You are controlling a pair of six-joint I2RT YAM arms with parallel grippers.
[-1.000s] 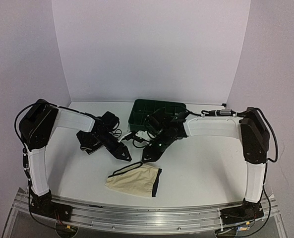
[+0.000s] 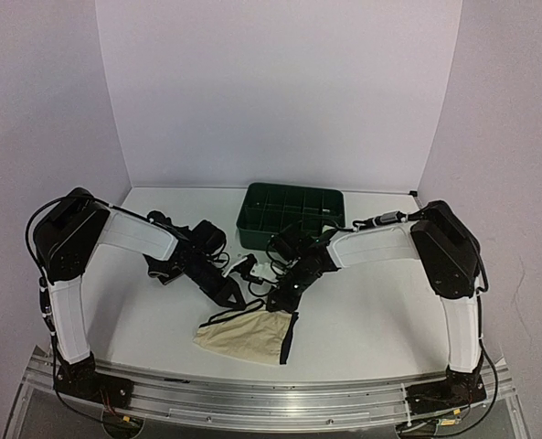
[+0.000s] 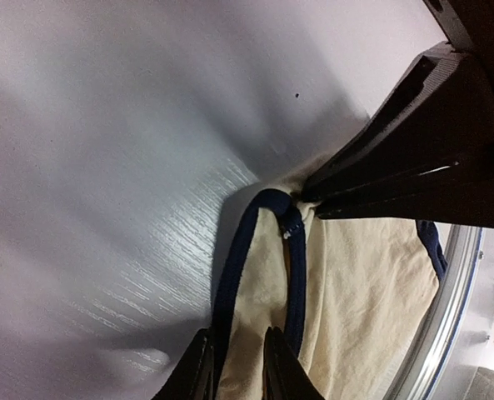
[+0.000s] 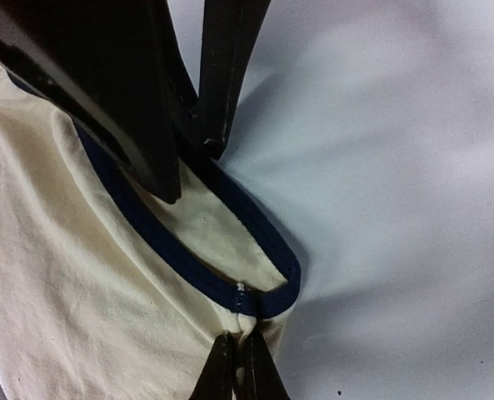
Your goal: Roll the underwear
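Cream underwear with navy trim lies folded on the white table near its front edge. My right gripper pinches the folded upper edge by a navy trim seam, also seen at the tips of the large dark fingers in the left wrist view. My left gripper is low partway along that trimmed edge, close to my right gripper; its two fingers stand apart around or just over the cloth.
A dark green divided bin stands at the back centre. A dark bundle lies at the left behind my left arm. The table's right side is clear; a metal rail runs along the front.
Both arms have come down and forward toward the underwear's top edge. The underwear has barely shifted.
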